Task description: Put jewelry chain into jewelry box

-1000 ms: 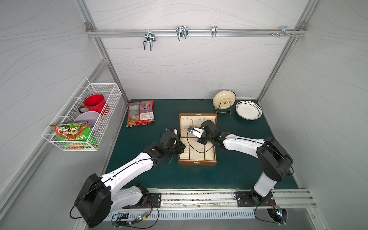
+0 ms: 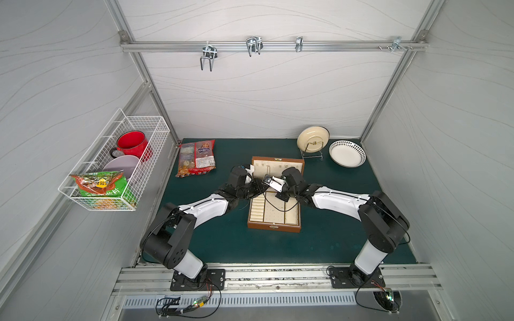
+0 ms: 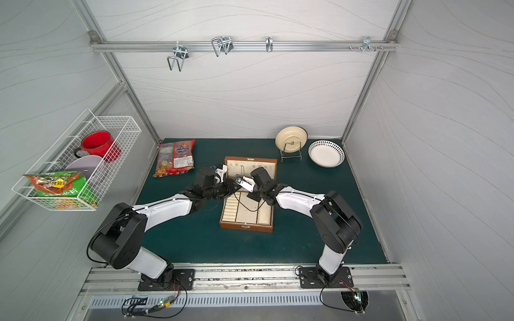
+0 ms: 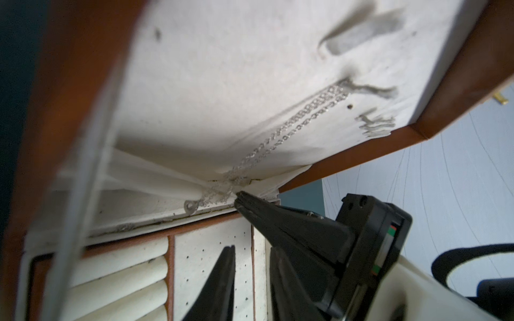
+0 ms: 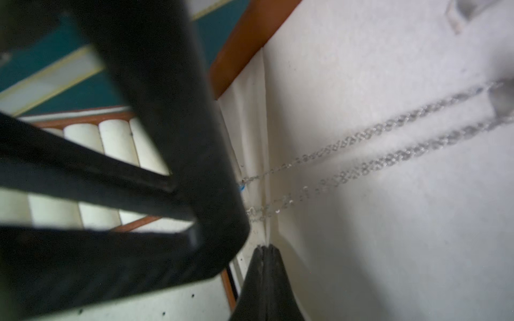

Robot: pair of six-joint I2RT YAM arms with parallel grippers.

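Observation:
The jewelry box (image 2: 274,226) stands open with its lid tilted back. Down the pale lid lining runs the silver chain (image 4: 301,118), doubled over a hook; its lower end hangs over the front of a fabric pocket (image 4: 152,176) at the lid's base. In the right wrist view the chain (image 5: 374,131) shows as two strands. My right gripper is shut on the pocket's top edge, drawing it away from the lining. Close beside it, my left gripper is part open over the box, nothing between its fingers. It blocks much of the right wrist view.
Ring rolls (image 4: 120,283) and flat compartments fill the box base. A snack bag (image 2: 196,158) lies at the back left; a plate on a stand (image 2: 313,140) and a white bowl (image 2: 347,154) are at the back right. The front table is clear.
My left arm has moved toward the back and right, bringing its gripper up against the lid beside the right one. The box has shifted slightly. My right arm has stayed still.

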